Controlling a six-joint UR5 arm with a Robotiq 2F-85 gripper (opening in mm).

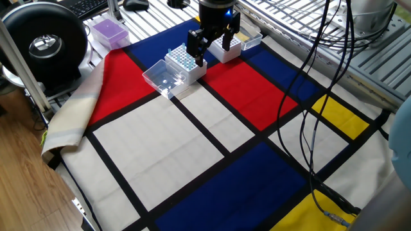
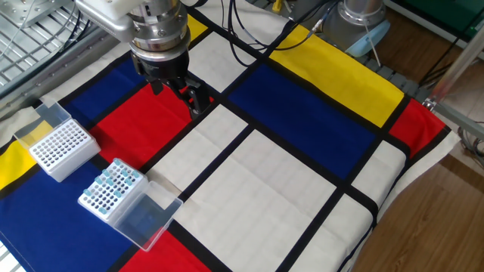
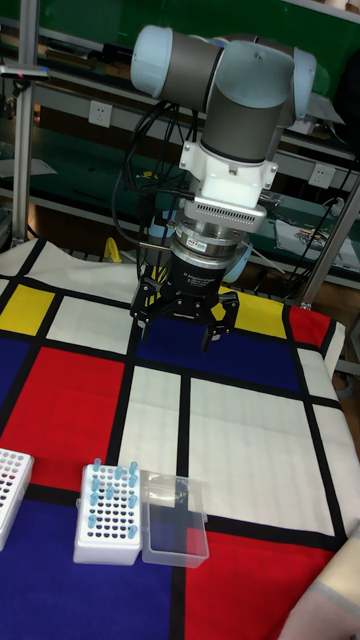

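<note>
My black gripper (image 3: 179,329) hangs above the cloth with its fingers spread apart and nothing visible between them. A white tip rack (image 2: 112,189) holds several light-blue tips standing in its holes; its clear lid (image 2: 148,221) is folded open beside it. The second white rack (image 2: 66,155) shows holes without blue tips, and its clear lid (image 2: 53,115) also stands open. Both racks are clear of the gripper in exterior views 2 and 3. In exterior view 1 the gripper (image 1: 212,54) overlaps them only in line of sight, hiding part of each.
The patterned cloth (image 1: 160,151) is largely bare in front of the racks, with one corner folded over (image 1: 77,122). A purple-filled clear box (image 1: 110,32) sits at the back left. Black cables (image 1: 311,128) dangle at the right in exterior view 1.
</note>
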